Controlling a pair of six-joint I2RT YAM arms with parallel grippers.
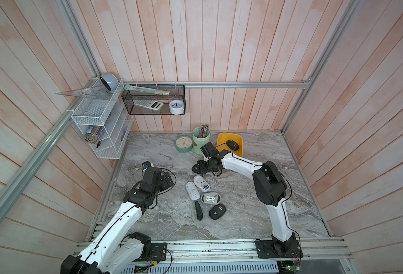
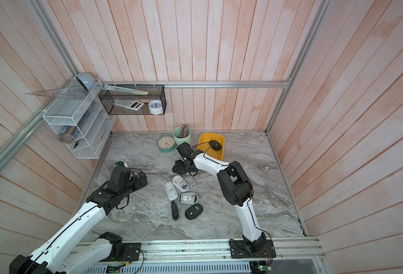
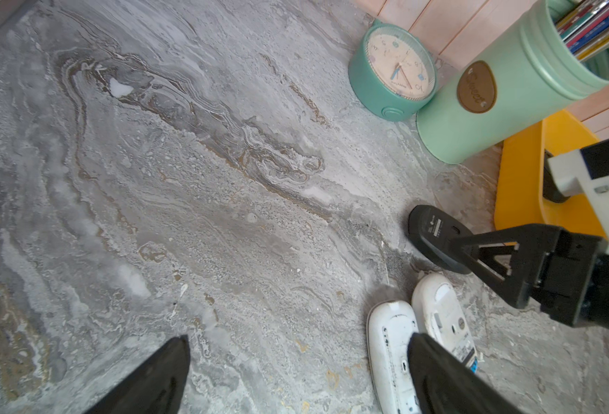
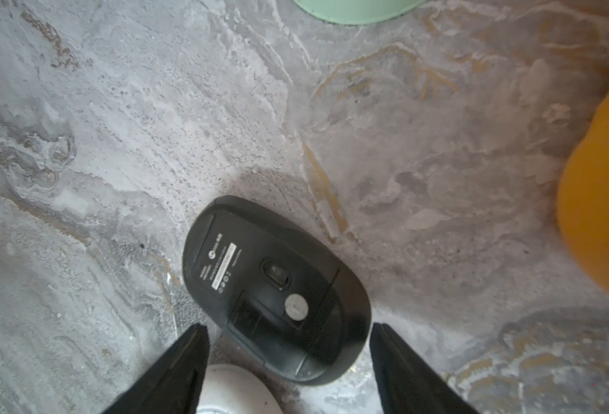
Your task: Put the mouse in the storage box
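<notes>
A black mouse (image 4: 277,286) lies underside up on the marble surface, its label and sensor showing in the right wrist view. Just over it is my right gripper, open, its fingers spread to either side of the mouse's near end with a gap left. The yellow storage box (image 1: 239,147) stands behind and to the right, a dark mouse (image 1: 232,144) inside it. At the left, my left gripper hangs open over bare surface with nothing between its fingers. Another black mouse (image 1: 217,211) sits nearer the front.
White mice (image 1: 192,191), a grey device (image 1: 210,197) and a dark stick-like object (image 1: 198,210) lie close in front of the mouse. A green pen cup (image 1: 200,141) and a teal clock (image 1: 183,143) stand behind. Table at right is clear.
</notes>
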